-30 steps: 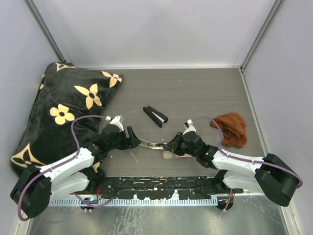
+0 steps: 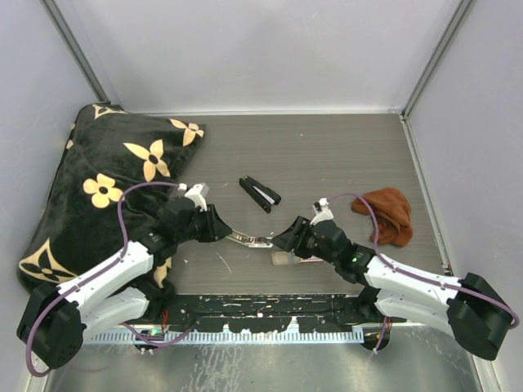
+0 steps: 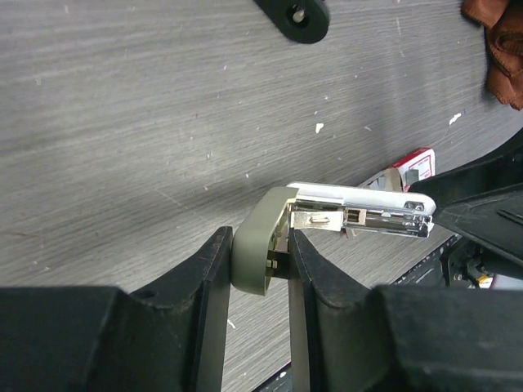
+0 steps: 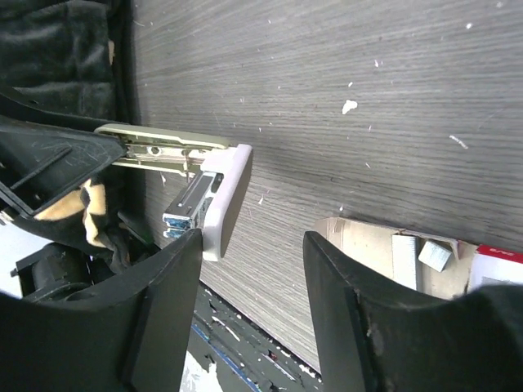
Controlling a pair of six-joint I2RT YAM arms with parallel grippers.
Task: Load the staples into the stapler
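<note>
An opened-out stapler [image 2: 251, 240] with olive-green and white parts hangs between my grippers, its metal inner parts showing. In the left wrist view my left gripper is shut on the stapler's olive end. My right gripper stands open at the white end of the stapler [image 4: 227, 204]. One right finger [image 4: 176, 282] is against or very close to that end; the other is well apart from it. Small staple strips [image 4: 405, 261] lie in an open cardboard box [image 4: 368, 243] on the table.
A black stapler [image 2: 260, 194] lies farther back. To the right is a brown cloth [image 2: 387, 216], and a dark flowered cushion [image 2: 114, 180] fills the left side. The table's back middle is clear.
My left gripper's fingers, spread a second ago, have closed on the stapler. My right gripper has opened, and its arm has swung a little toward the lower right.
</note>
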